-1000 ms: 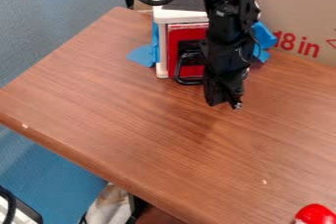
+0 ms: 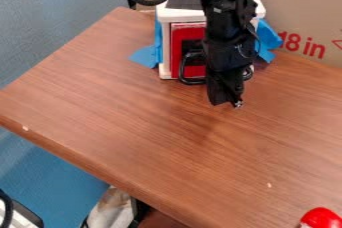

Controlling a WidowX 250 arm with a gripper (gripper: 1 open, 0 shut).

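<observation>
The black gripper hangs pointing down over the wooden table, in front of a white and red box with a black handle on its front and blue pieces at its sides. Its fingertips are small and dark, so whether it is open or shut is unclear; no held object is visible.
A red object is cut off at the bottom right corner. A cardboard panel with red print stands behind. The table's left edge drops to a blue floor. The middle and left of the tabletop are clear.
</observation>
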